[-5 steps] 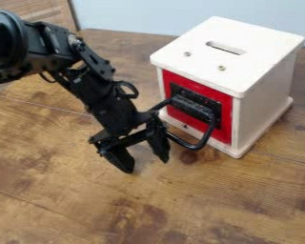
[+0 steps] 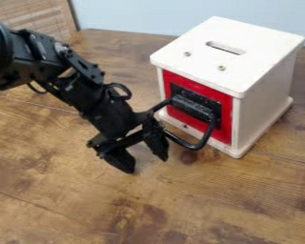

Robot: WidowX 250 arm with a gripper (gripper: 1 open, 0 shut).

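A white wooden box [image 2: 254, 71] with a slot and two small fixings on top stands on the wooden table. Its red front [image 2: 177, 85] carries a black mechanism [image 2: 194, 106] with a black looped bar that sticks out toward the arm. My black gripper [image 2: 138, 154] hangs low over the table, left of and in front of the box, its two fingers pointing down and apart, nothing seen between them. The gripper's upper part overlaps the looped bar in view; whether they touch I cannot tell.
The wooden table [image 2: 219, 205] is bare in front and to the right. A lighter patterned board [image 2: 22, 114] lies at the back left, behind the arm. A pale wall runs along the back.
The arm has shifted very slightly over the last second, with the fingers in nearly the same spot. The box has not visibly moved.
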